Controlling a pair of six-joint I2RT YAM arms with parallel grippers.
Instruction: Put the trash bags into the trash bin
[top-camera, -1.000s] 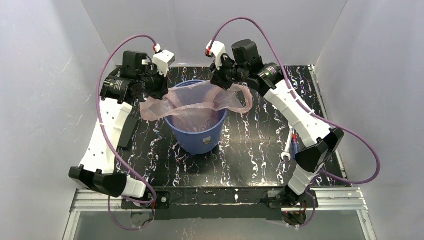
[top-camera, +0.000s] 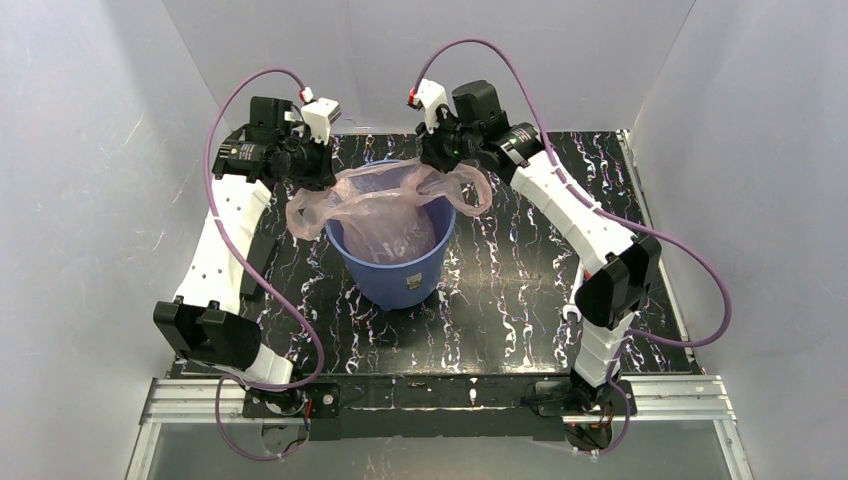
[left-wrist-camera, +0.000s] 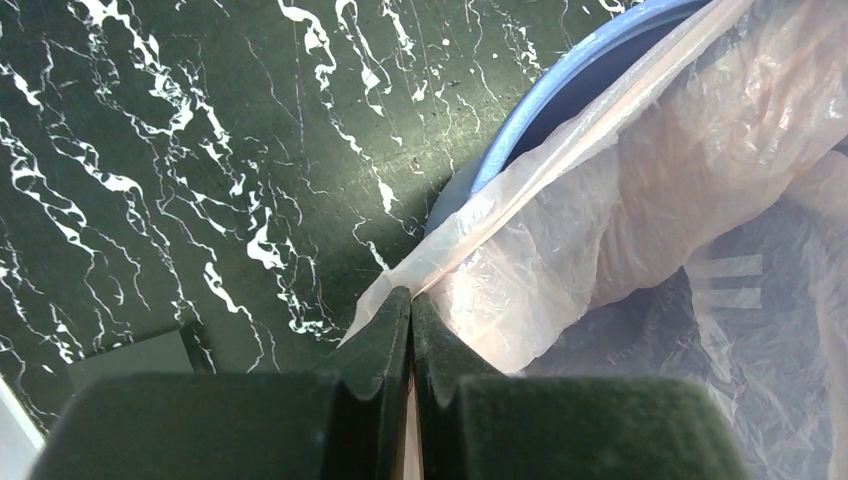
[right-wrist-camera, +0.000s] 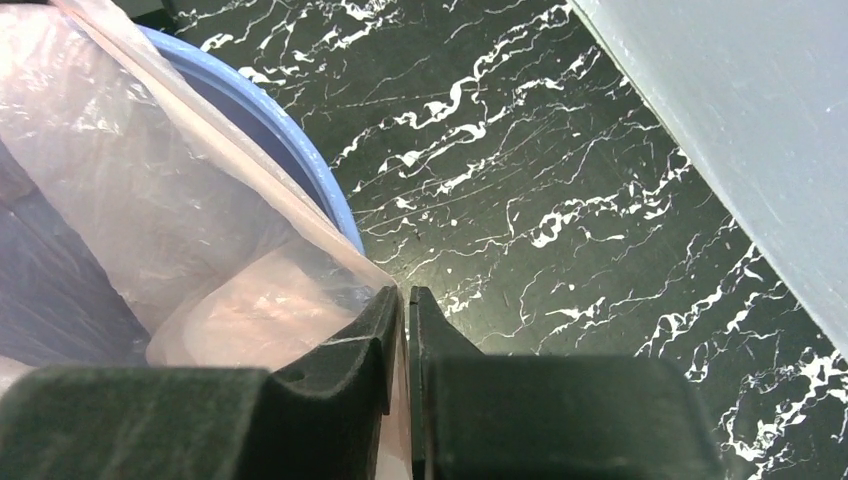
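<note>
A blue bin (top-camera: 395, 280) stands in the middle of the table, a thin pink translucent bag (top-camera: 390, 225) sagging into it with its top edge stretched above the rim. My left gripper (top-camera: 322, 182) is at the bin's upper left; in the left wrist view it is shut on the bag's folded edge (left-wrist-camera: 540, 170), with the blue rim (left-wrist-camera: 540, 90) beyond. My right gripper (top-camera: 432, 160) is above the bin's back right; in the right wrist view its fingertips (right-wrist-camera: 380, 310) are slightly apart at the bag's edge (right-wrist-camera: 280, 190); whether they grip it is unclear.
Dark marbled table (top-camera: 500, 320) with grey walls on three sides. A dark flat block (left-wrist-camera: 130, 360) lies left of the bin. Tools at the right are mostly hidden by the right arm. The table's front right middle is clear.
Both arms have shifted slightly inward and back, the left upward in the top view, the right leftward. The bag's loops have moved with them.
</note>
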